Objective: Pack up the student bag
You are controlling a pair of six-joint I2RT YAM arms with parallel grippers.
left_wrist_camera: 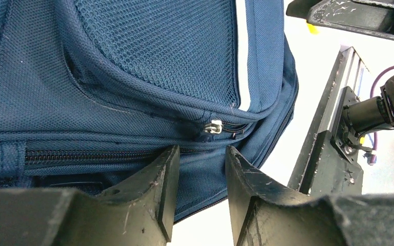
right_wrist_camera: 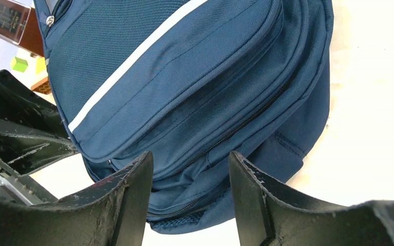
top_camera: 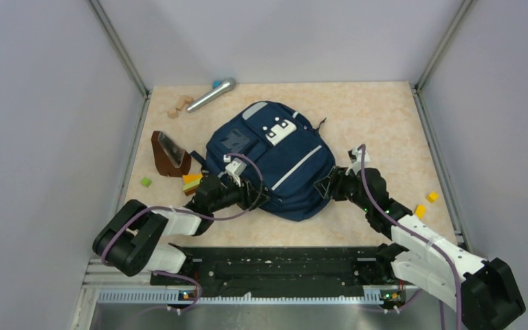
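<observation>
A navy backpack (top_camera: 295, 161) with a white face patch lies in the middle of the table. At its lower left side stands my left gripper (top_camera: 265, 199), its fingers parted. Seen from the left wrist, a metal zipper pull (left_wrist_camera: 214, 126) sits on the bag just beyond the left gripper, at the end of a zipper (left_wrist_camera: 92, 155). Nothing is visibly clamped there. Over the bag's lower right edge, my right gripper is open, with only folds of navy cloth and a zipper (right_wrist_camera: 236, 128) behind its fingers.
A brown box-like object (top_camera: 170, 155) and a green block (top_camera: 146, 181) lie left. A silver microphone-shaped object (top_camera: 210, 95) and wooden blocks (top_camera: 181, 104) are at the back left. Yellow blocks (top_camera: 432, 196) lie far right. The back right table is bare.
</observation>
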